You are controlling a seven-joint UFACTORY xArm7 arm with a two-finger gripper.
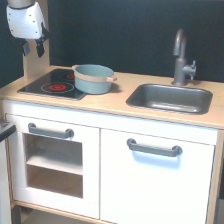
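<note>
At the upper left, my gripper (33, 49) hangs in the air above the back left of a toy kitchen. Its dark fingers look spread apart, with nothing visible between them. A blue-green pot (94, 82) with a tan rim and side handles stands upright on the counter, at the right side of the black stove top (45, 86). The pot is below and to the right of my gripper, well apart from it. How far the pot's base overlaps the stove is hard to tell, and its inside is mostly hidden.
A metal sink (170, 98) with a grey faucet (180, 60) is on the right and looks empty. Below the wooden counter (124, 101) are a windowed white door (54, 190) and a plain white door (150, 180), both with dark handles. A dark wall stands behind.
</note>
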